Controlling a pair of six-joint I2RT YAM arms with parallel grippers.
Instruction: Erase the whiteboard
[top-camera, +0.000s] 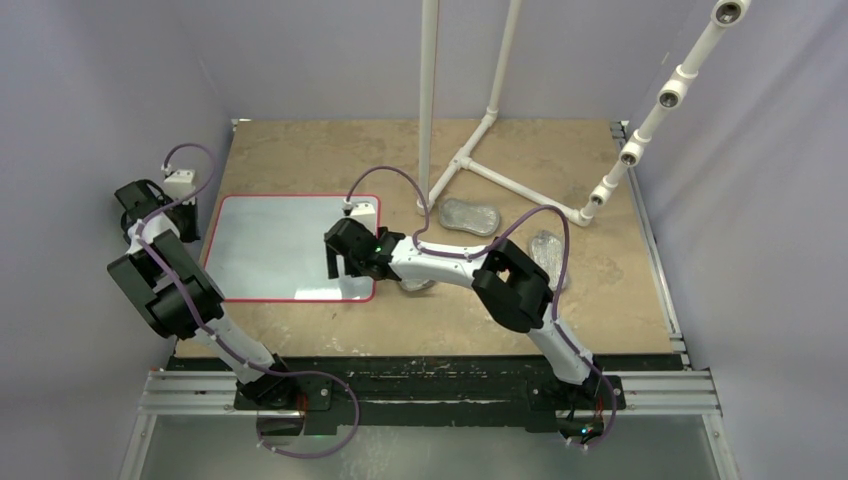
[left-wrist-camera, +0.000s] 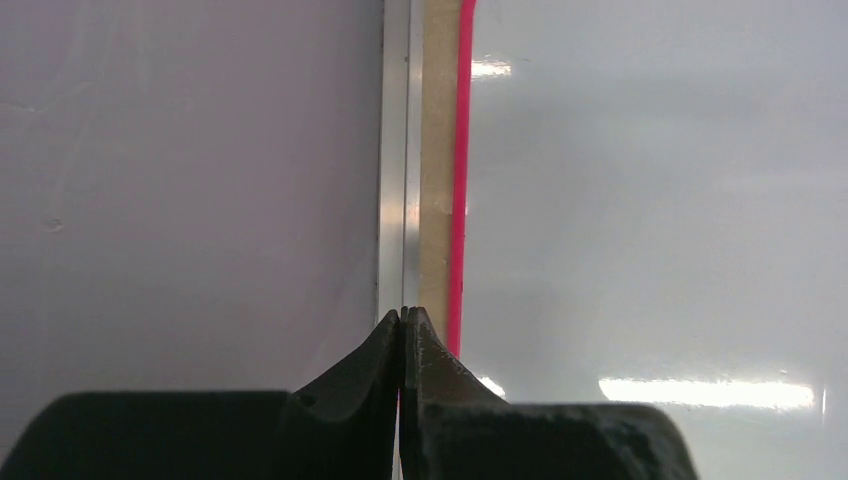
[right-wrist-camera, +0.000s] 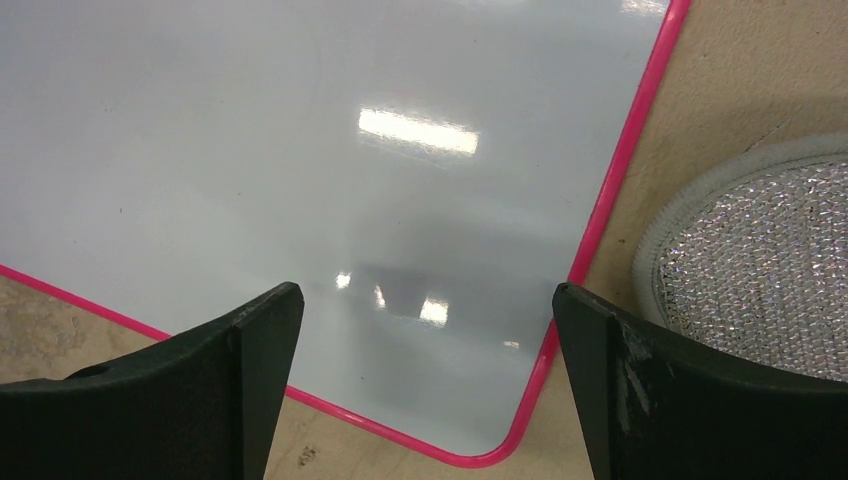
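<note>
The whiteboard (top-camera: 280, 245), framed in red, lies flat on the left half of the table, and no writing shows on its visible surface. My left gripper is shut with nothing showing between its fingers; it hovers by the board's left edge. Above the board's right part is my right gripper, its fingers wide apart and the gap empty. A silvery grey scrubbing pad (right-wrist-camera: 765, 255) lies on the table just beyond the board's right edge. In the top view the right arm covers most of that pad.
Two more silvery pads lie to the right, one pad (top-camera: 469, 216) beside the white pipe stand (top-camera: 463, 160) and another pad (top-camera: 547, 258) partly behind the right arm. A grey wall (left-wrist-camera: 180, 200) stands close to my left gripper. The front right of the table is clear.
</note>
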